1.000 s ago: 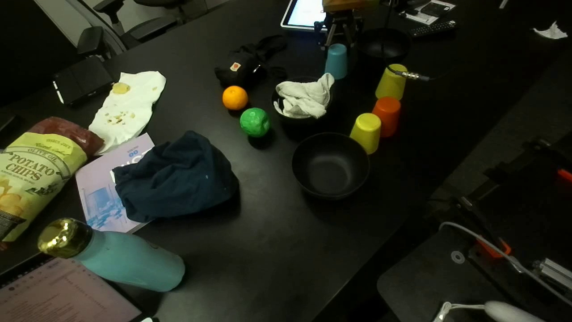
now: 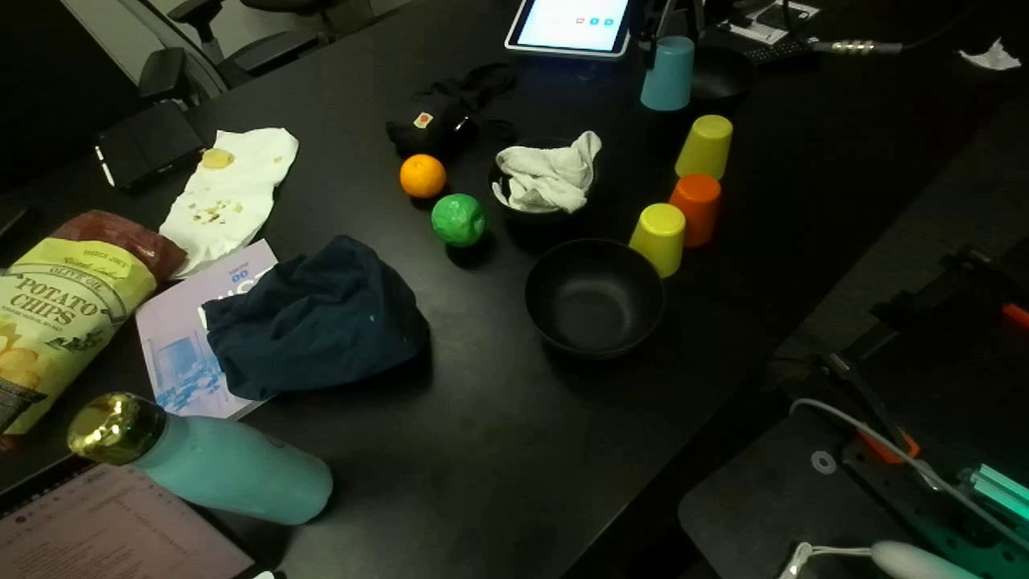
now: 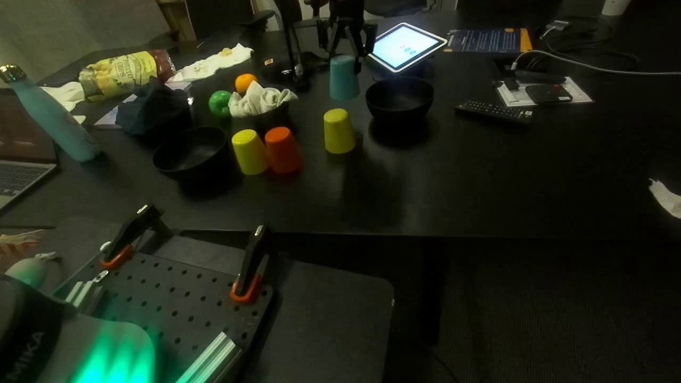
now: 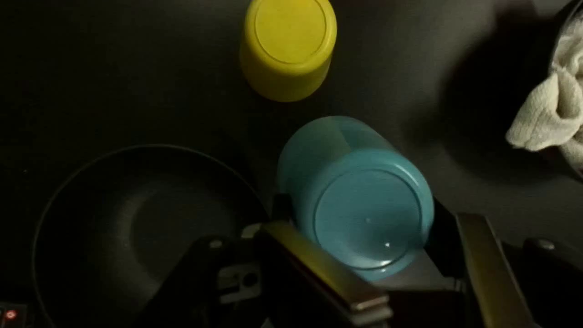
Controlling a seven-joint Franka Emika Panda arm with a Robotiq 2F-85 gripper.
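Note:
An upside-down blue cup (image 4: 369, 213) is held between the fingers of my gripper, which is shut on it. In exterior view 2 the blue cup (image 3: 345, 77) hangs under the gripper (image 3: 348, 48), in front of the tablet and left of a black bowl (image 3: 400, 99). The wrist view has that bowl (image 4: 147, 229) at lower left and an upside-down yellow cup (image 4: 289, 46) at the top. An orange cup (image 2: 696, 209) and a second yellow cup (image 2: 660, 238) stand side by side near the front black bowl (image 2: 595, 299).
A third black bowl holds a white cloth (image 2: 547, 174), beside a green ball (image 2: 458, 220) and an orange (image 2: 422, 177). The tablet (image 3: 406, 47) lies behind the gripper, a remote (image 3: 492, 111) to the right. The table's front right is clear.
In exterior view 1 the gripper and blue cup have moved right and up in the picture, from above the cloth to before the rear bowl. The rear bowl has shifted a little to the right; the other cups and bowls have stayed put.

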